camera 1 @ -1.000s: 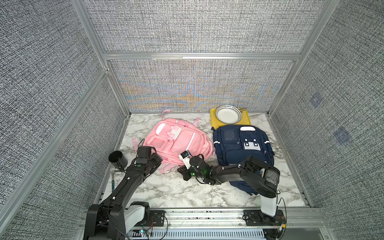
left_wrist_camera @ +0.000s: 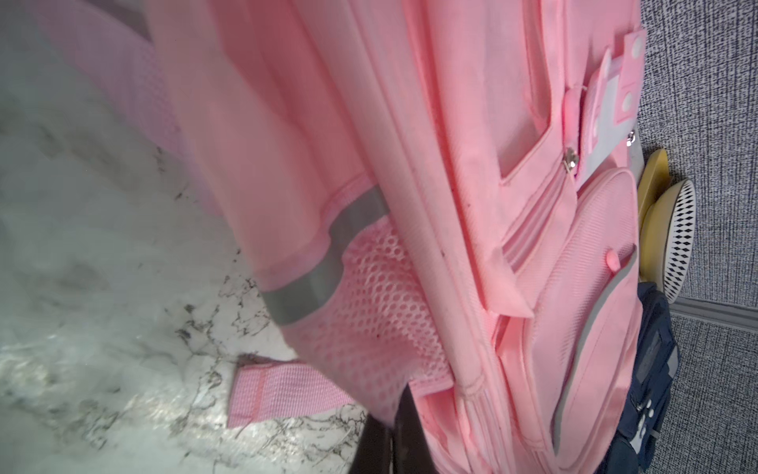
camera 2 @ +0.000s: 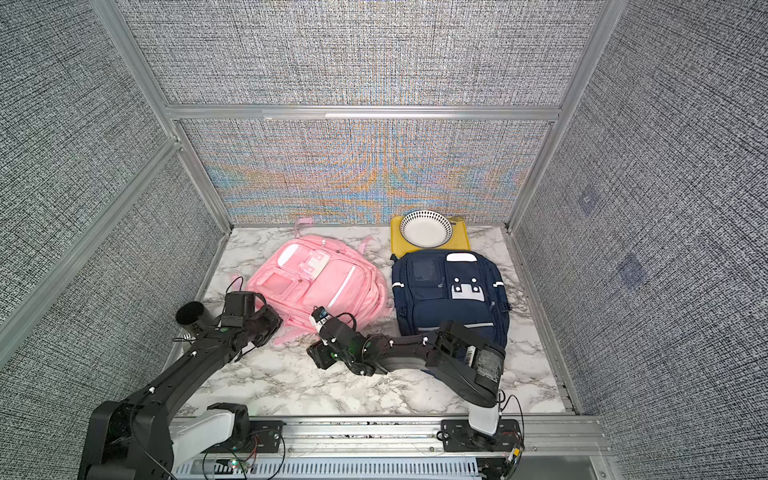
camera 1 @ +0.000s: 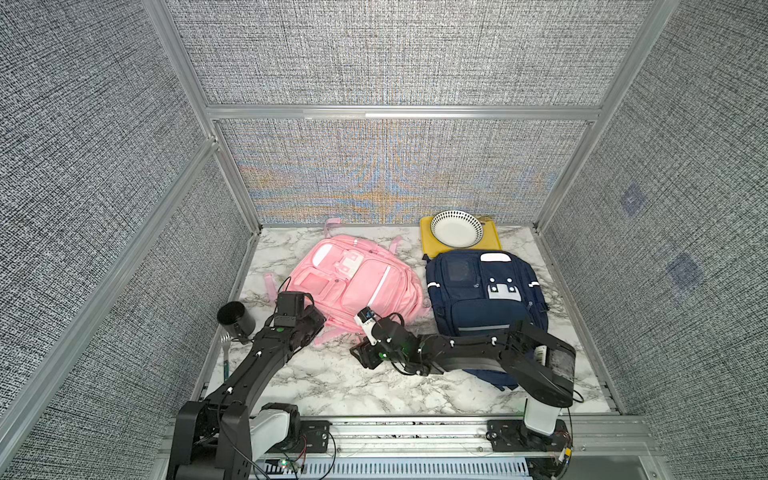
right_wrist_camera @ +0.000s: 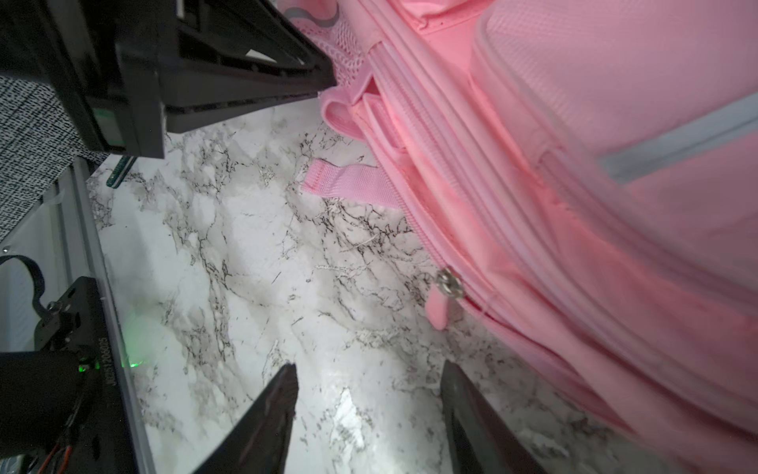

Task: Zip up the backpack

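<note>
The pink backpack [camera 1: 360, 280] lies on its back at the left centre. In the right wrist view a zipper pull [right_wrist_camera: 438, 306] hangs from a zip along its near edge. My left gripper is shut at the backpack's left end, its tips at the pink mesh side pocket [left_wrist_camera: 379, 300]; how much fabric is between them is unclear. My right gripper stands open over bare marble, just short of the zipper pull, nothing between its fingers.
A navy backpack [camera 1: 472, 296] lies at the right, partly under my right arm. Behind it are a yellow board [camera 1: 428, 236] and a patterned plate [camera 1: 457, 232]. A dark mug [camera 1: 233, 316] and fork [camera 1: 225, 344] sit at the left edge.
My right arm has shifted toward the front of the table and slightly left, away from the backpack's edge. The left arm looks almost unmoved.
</note>
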